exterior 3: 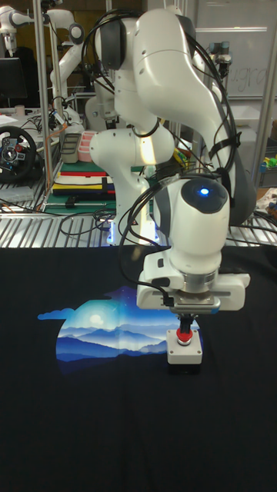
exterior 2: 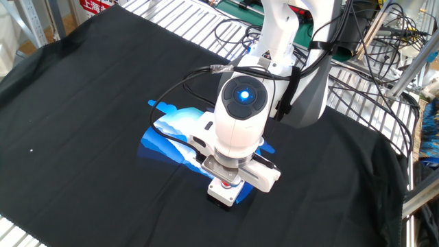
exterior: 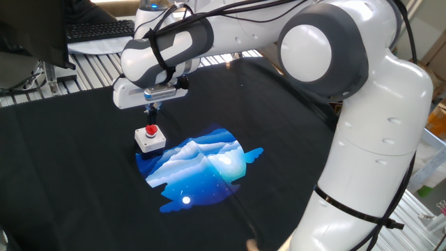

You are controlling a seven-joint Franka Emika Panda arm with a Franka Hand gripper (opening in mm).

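A white box with a red push button (exterior: 151,130) on top stands on the black cloth, at one edge of the blue picture. Directly over it points my gripper (exterior: 151,123), its dark fingers close together and shut. The fingertips reach the red button (exterior 3: 185,337) in the third exterior view, and no gap between them and it shows. Whether the button is pressed down cannot be told. From the second exterior view, the gripper's body covers the fingers and most of the button, leaving the white box (exterior 2: 226,192) partly visible below it.
The blue mountain picture (exterior: 198,169) lies flat on the black cloth (exterior: 63,167) beside the box. Much of the cloth is bare. A monitor (exterior: 31,35) and a keyboard (exterior: 100,31) sit beyond the cloth's edge. Loose cables (exterior 2: 374,58) crowd the area near the arm's base.
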